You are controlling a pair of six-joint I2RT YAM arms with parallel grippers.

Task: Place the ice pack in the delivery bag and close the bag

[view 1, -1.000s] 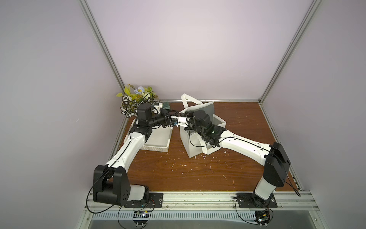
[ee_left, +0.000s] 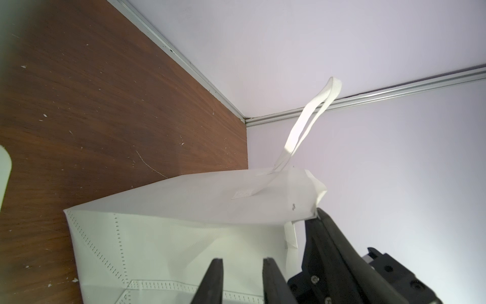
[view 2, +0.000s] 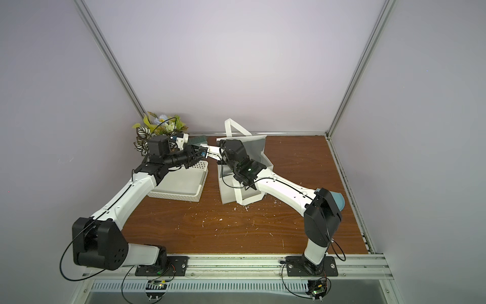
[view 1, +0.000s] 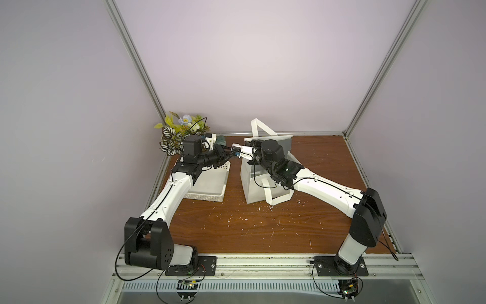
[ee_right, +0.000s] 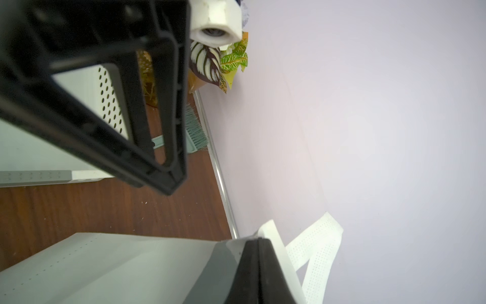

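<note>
The white delivery bag (view 1: 248, 182) stands upright at the middle of the table, its stitched outer side visible in the left wrist view. My right gripper is shut at the bag's top edge; its dark fingers also show at that edge in the left wrist view. My left gripper is part open beside the bag's left outer side, with nothing visible between its fingers. A light blue item (view 2: 338, 200), possibly the ice pack, lies at the right side of the table, mostly behind the right arm in the top right view.
A white basket (view 1: 207, 187) sits left of the bag. A plant (view 1: 179, 124) and a green brush (ee_right: 195, 131) are at the back left. The two wrists are very close together above the bag. The table's front and back right are clear.
Over the last second my right gripper has risen and moved slightly back, and the bag's top and strap have lifted with it. The left arm has moved only slightly.
</note>
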